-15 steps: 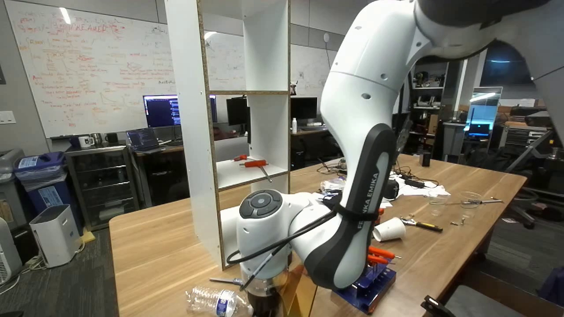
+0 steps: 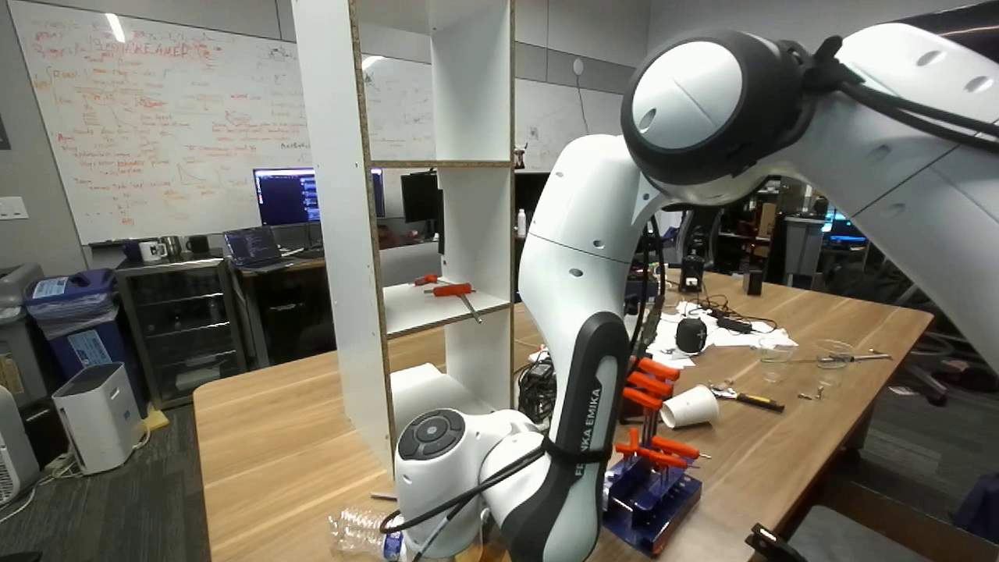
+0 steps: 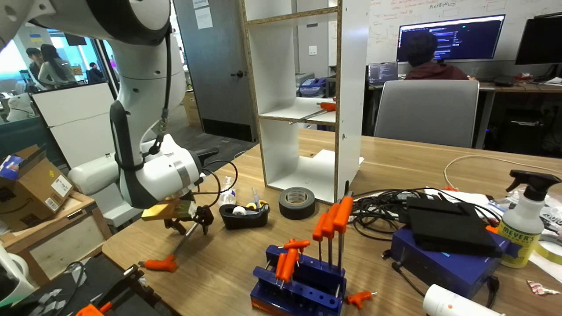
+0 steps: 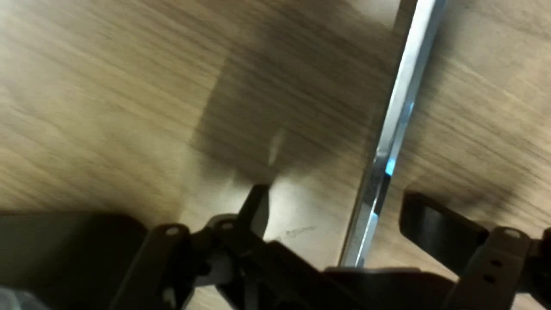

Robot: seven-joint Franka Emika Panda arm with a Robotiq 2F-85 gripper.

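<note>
A hex key with an orange T-handle [image 3: 160, 263] lies on the table near its front edge in exterior view 2, its metal shaft [image 3: 184, 238] reaching up under my gripper [image 3: 196, 222]. In the wrist view, the shiny shaft [image 4: 395, 124] runs between the fingers of my gripper. Those fingers are part open, with a visible gap on each side of the shaft, wider on the left. The arm hides the gripper in exterior view 1.
A blue stand [image 3: 300, 287] holds several orange-handled keys. A tape dispenser [image 3: 243, 216] and black tape roll [image 3: 296, 202] sit near the gripper. The white shelf [image 3: 300, 176] stands behind, with orange-handled tools [image 3: 327, 106] on its middle board. A clear bottle [image 2: 360, 530] lies beside the arm.
The arm has come down and shifted left in exterior view 1. The bottle is now partly hidden behind the hand, and more of the blue stand and its keys shows.
</note>
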